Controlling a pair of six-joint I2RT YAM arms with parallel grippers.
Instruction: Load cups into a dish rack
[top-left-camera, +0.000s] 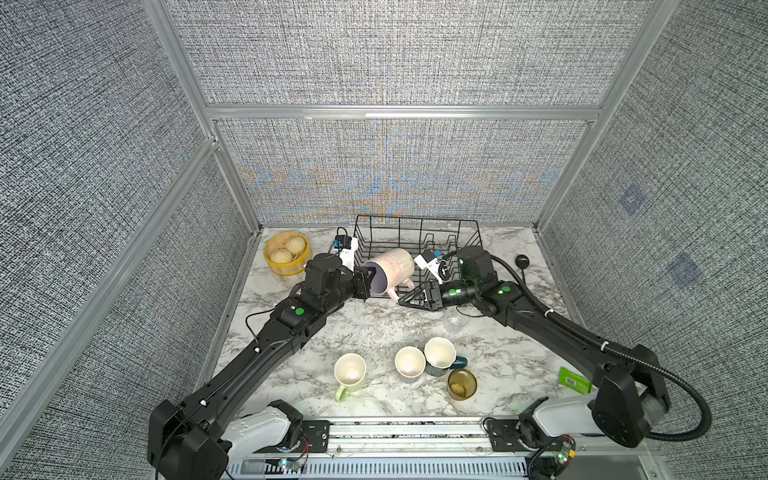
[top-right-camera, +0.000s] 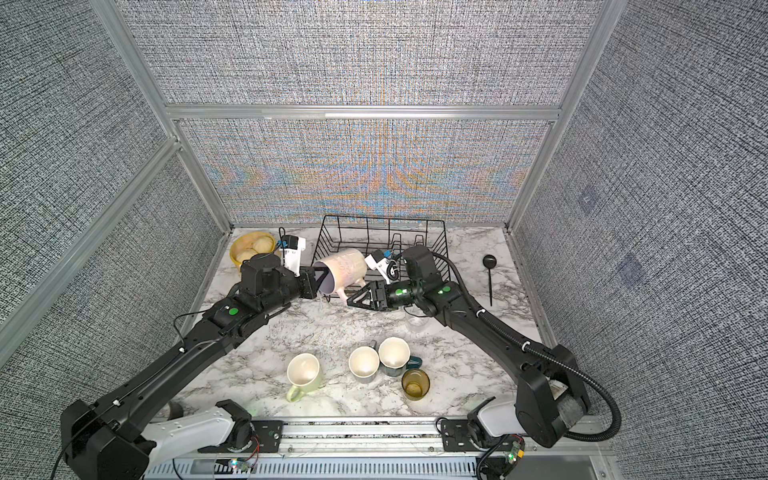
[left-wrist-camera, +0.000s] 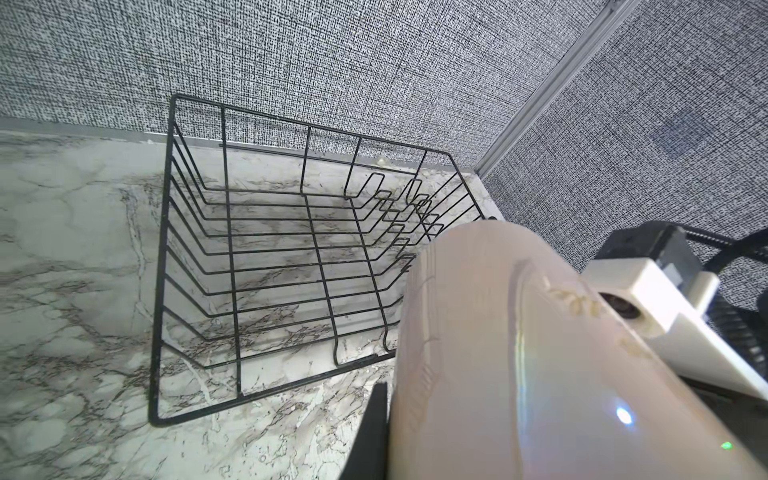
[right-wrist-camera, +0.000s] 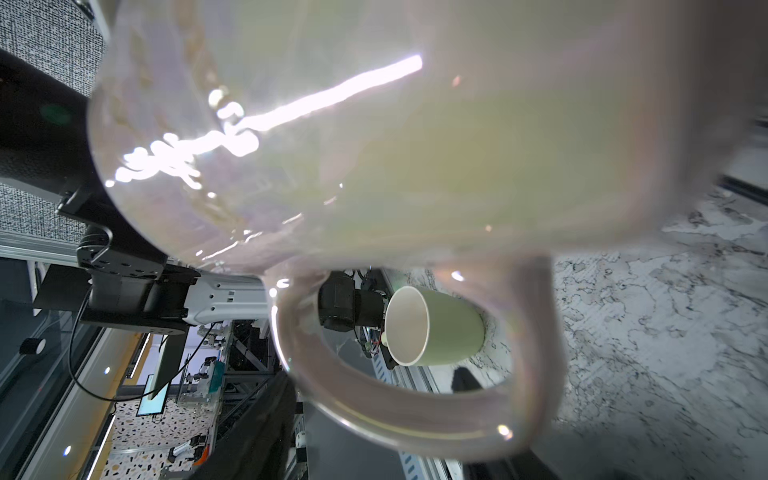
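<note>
A pearly pink mug (top-left-camera: 392, 270) lies sideways in the air over the front of the black wire rack (top-right-camera: 384, 220). My left gripper (top-left-camera: 365, 280) is shut on it at its mouth end. My right gripper (top-right-camera: 358, 296) is part open, just beside the mug's handle, which fills much of the right wrist view. A green mug (top-left-camera: 349, 369), a white cup (top-left-camera: 409, 361), a dark teal mug (top-left-camera: 440, 352) and an amber glass (top-left-camera: 461, 384) stand at the front.
A steamer with buns (top-left-camera: 287, 253) sits left of the rack, a black ladle (top-right-camera: 489, 264) to the right, a green packet (top-left-camera: 574, 379) at the front right. A clear glass is partly hidden under the right arm.
</note>
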